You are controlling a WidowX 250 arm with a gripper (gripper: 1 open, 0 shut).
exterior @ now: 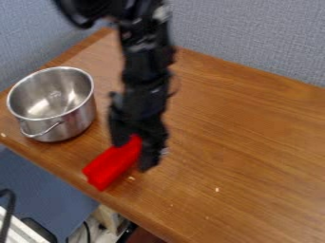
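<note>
My dark gripper (137, 133), blurred by motion, hangs low over the upper end of a red block (108, 166) that lies on the wooden table near its front left edge. The fingers are open and straddle or hover at that end; whether they touch the block cannot be told. A steel pot (51, 100) with a wire handle stands to the left of the gripper.
The wooden table (248, 142) is bare to the right and behind. Its left edge runs beside the pot, with blue floor and some cables below. A grey wall is at the back.
</note>
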